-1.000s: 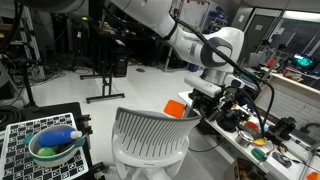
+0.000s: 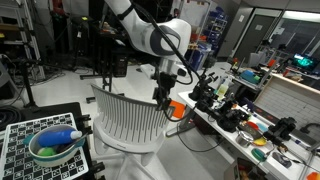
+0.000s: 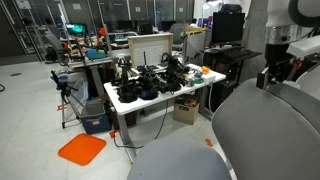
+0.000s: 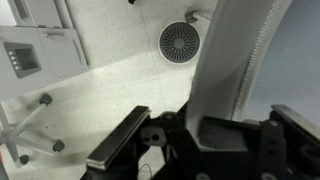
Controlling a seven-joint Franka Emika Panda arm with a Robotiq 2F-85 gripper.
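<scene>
A pale office chair, its slatted backrest (image 2: 128, 118) facing the camera, stands in the middle of exterior view 1. My gripper (image 2: 163, 101) reaches down to the right end of that backrest's top edge. Up close in exterior view 2, the grey backrest (image 3: 275, 120) fills the lower right, with the gripper (image 3: 266, 79) at its upper rim. The wrist view has the backrest (image 4: 228, 65) running down to the dark fingers and partly hidden by them. The fingers are shut; whether the rim lies between them or only touches them is unclear.
A grey bowl (image 2: 42, 158) with coloured items sits on a checkered board (image 2: 12, 150) at the left. Tables with black equipment (image 3: 150, 82) stand behind. An orange mat (image 3: 82, 150) lies on the open floor. A round floor fixture (image 4: 179, 42) shows below the gripper.
The arm has swung left in exterior view 1, its gripper staying by the backrest's right end. The backrest has moved left and turned, its left end now higher.
</scene>
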